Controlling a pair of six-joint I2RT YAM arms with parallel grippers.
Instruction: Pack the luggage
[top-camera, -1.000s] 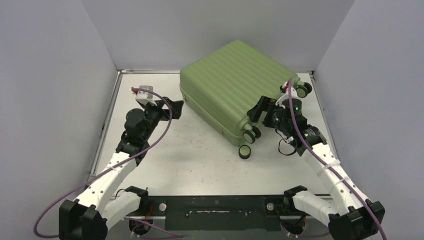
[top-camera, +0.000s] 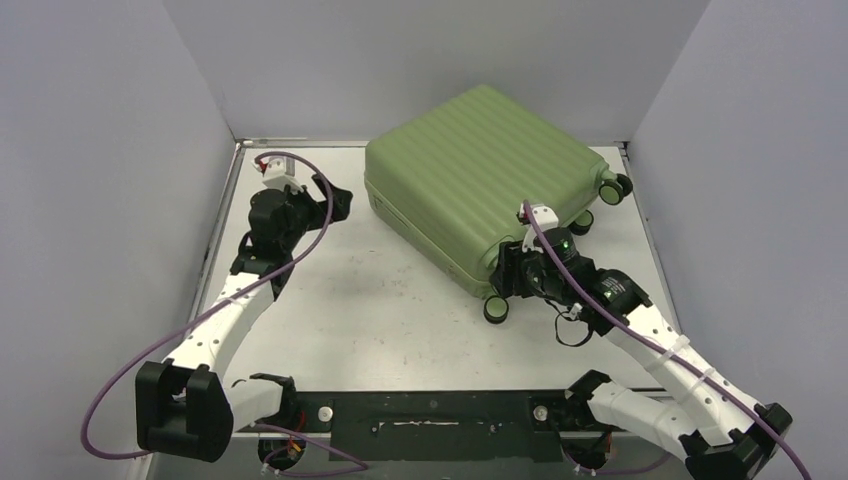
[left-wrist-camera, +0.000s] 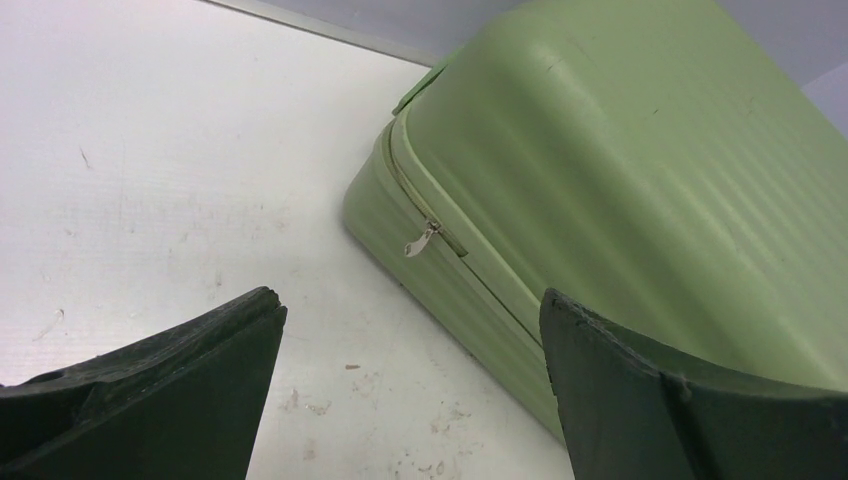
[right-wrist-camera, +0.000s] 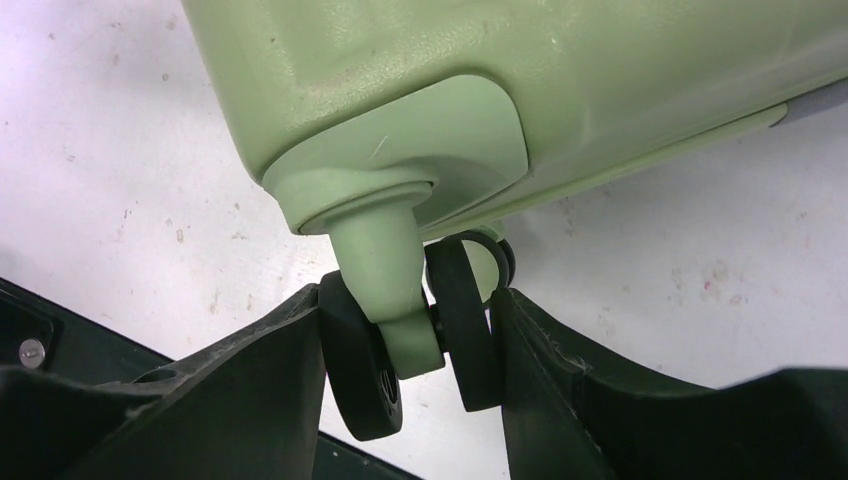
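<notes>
A closed green hard-shell suitcase (top-camera: 480, 170) lies flat and slanted across the white table. One of its twin black corner wheels (right-wrist-camera: 360, 365) sits between the fingers of my right gripper, which is shut on it with a finger against either side. A lower wheel (top-camera: 496, 309) shows just in front of that hand in the top view. My left gripper (top-camera: 337, 203) hangs open and empty beyond the suitcase's left corner. Between its spread fingers, the left wrist view shows the metal zipper pull (left-wrist-camera: 420, 242) on the suitcase's side seam.
Grey walls enclose the table at the back and both sides; the suitcase's back corner is close to the rear wall. More wheels (top-camera: 616, 189) stick out at its right end. The table's left and front middle (top-camera: 370, 330) are clear.
My right gripper has come down onto the corner wheel and shut on it. Over the last second, the suitcase has shifted slightly right and frontward. My left gripper has moved a little left and back.
</notes>
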